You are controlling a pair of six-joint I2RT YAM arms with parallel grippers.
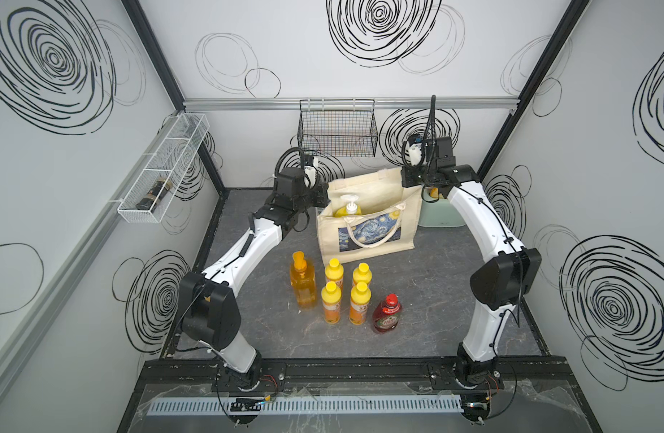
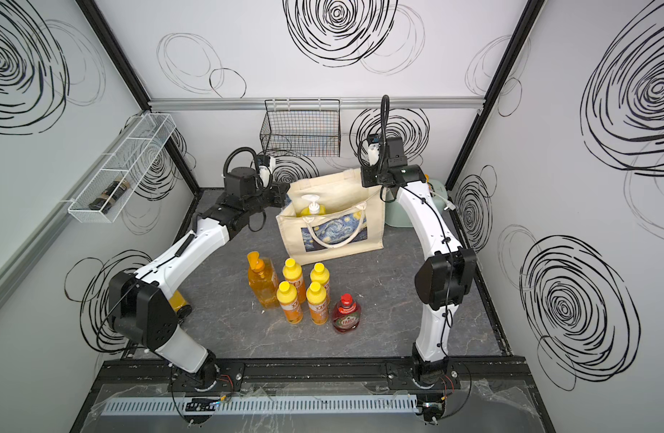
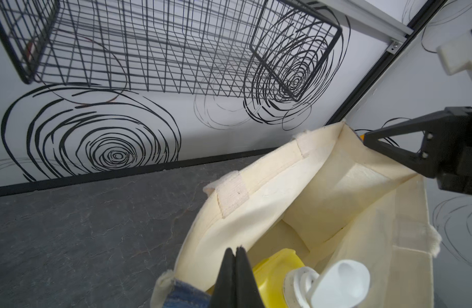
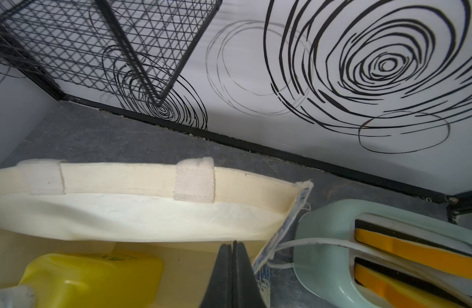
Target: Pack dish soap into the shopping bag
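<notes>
A cream tote bag point(image 1: 368, 245) with a painted panel stands upright at the back centre of the table. A yellow pump bottle of dish soap point(image 1: 346, 210) sits inside it, its white pump showing; the wrist views show it there too point(image 4: 102, 277). My left gripper is shut at the bag's left end, above the soap, with nothing visible between its fingers. My right gripper is shut above the bag's right end, also with nothing visible between its fingers.
An amber bottle point(image 1: 303, 285), several yellow-capped bottles point(image 1: 332, 310) and a red-capped bottle point(image 1: 386, 317) stand in front of the bag. A mint appliance point(image 4: 323, 225) is right of it. A wire basket point(image 1: 337, 133) hangs on the back wall.
</notes>
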